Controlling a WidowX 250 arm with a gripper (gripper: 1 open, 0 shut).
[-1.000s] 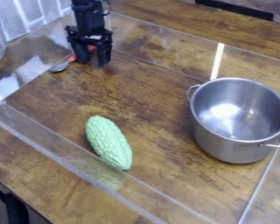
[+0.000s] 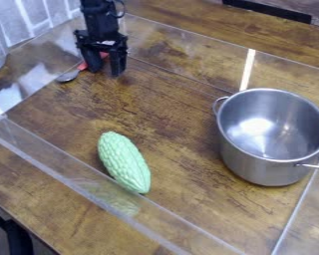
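Observation:
My black gripper (image 2: 103, 58) is low over the table at the upper left, beside a small red-handled utensil with a metal head (image 2: 69, 75), which lies partly hidden behind it. Whether the fingers hold the utensil or stand open cannot be told at this size. A pale green bitter melon (image 2: 124, 161) lies in the lower middle of the table. A large steel pot (image 2: 262, 149) with two side handles stands on the right.
The wooden table (image 2: 162, 100) is bordered by clear plastic edging along the left, front and right, with a shiny wall at the upper left. The middle of the table is otherwise clear.

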